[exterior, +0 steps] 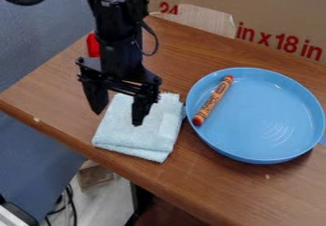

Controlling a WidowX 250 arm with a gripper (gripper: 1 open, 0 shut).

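Note:
The black gripper [117,106] stands open low over the folded light blue cloth [148,141], its fingers spread, one at the cloth's back left and one over its upper part; whether they touch it is unclear. An orange crayon-like stick [213,100] lies diagonally on the left part of the blue plate [270,135], right of the cloth. A red object [93,45] is mostly hidden behind the arm.
The wooden table [230,192] has bare room at the front and back. Its left edge drops to a grey-blue area with cables below. A cardboard panel with red print [261,40] stands behind.

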